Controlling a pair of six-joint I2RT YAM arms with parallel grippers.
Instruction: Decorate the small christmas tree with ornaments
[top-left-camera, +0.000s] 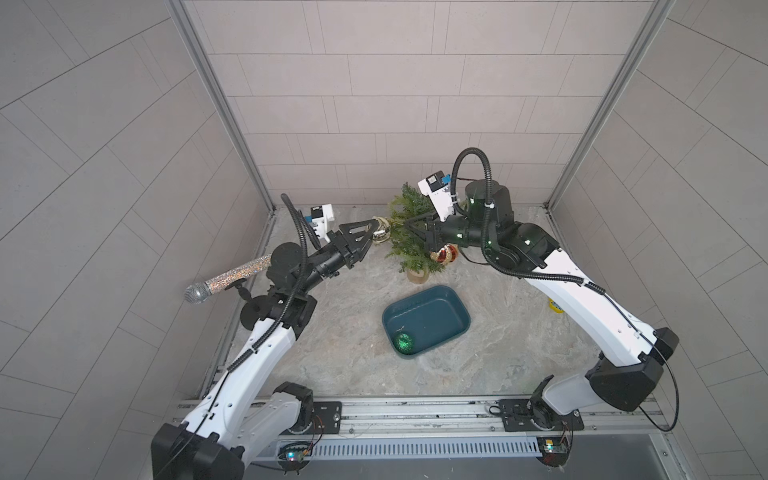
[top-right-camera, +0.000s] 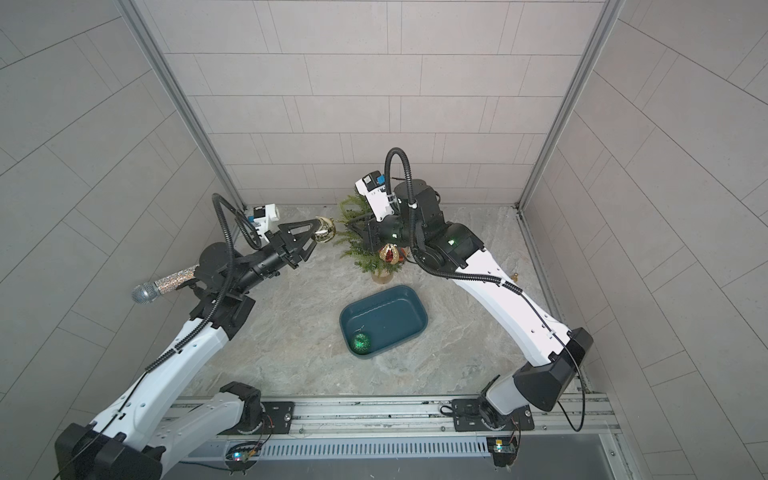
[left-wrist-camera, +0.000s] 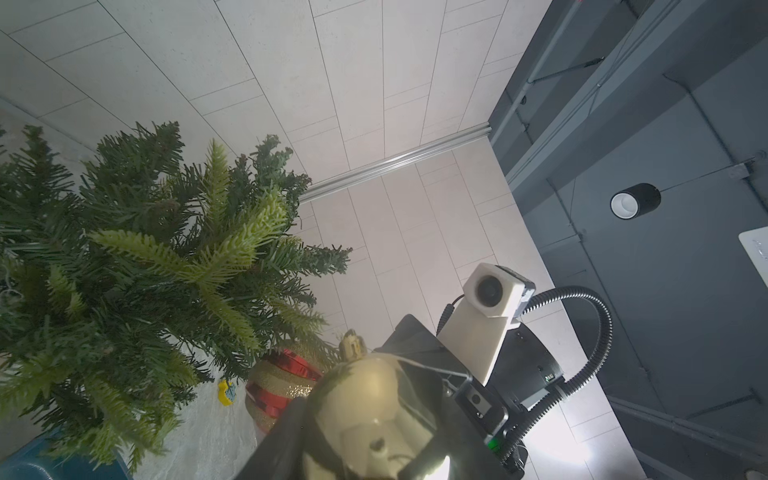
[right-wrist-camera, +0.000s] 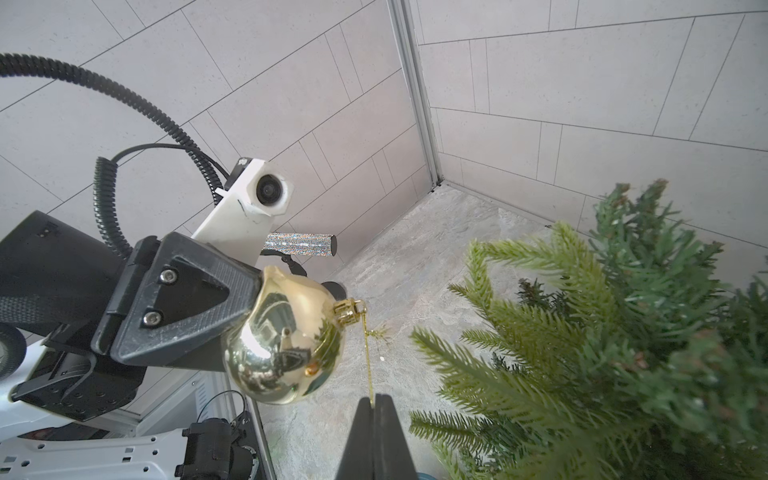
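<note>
A shiny gold ball ornament (right-wrist-camera: 284, 336) sits in my left gripper (top-left-camera: 374, 229), which is shut on it. From its cap a thin gold string (right-wrist-camera: 368, 360) runs taut to the fingertips of my right gripper, shut with the string's end at its tips. The small green tree (left-wrist-camera: 152, 296) stands close beside both grippers; in the top left view the right one is in front of its branches. A red and gold striped ball (top-left-camera: 445, 253) hangs low at the tree's right side; what holds it is hidden. A green glitter ball (top-left-camera: 404, 343) lies in the teal tray (top-left-camera: 459, 306).
The tray stands in front of the tree's base (top-left-camera: 417, 276). A glittery microphone (top-left-camera: 236, 276) is at the left wall behind my left arm. A small yellow thing (top-left-camera: 555, 306) lies at the right. Table in front and to the left is free.
</note>
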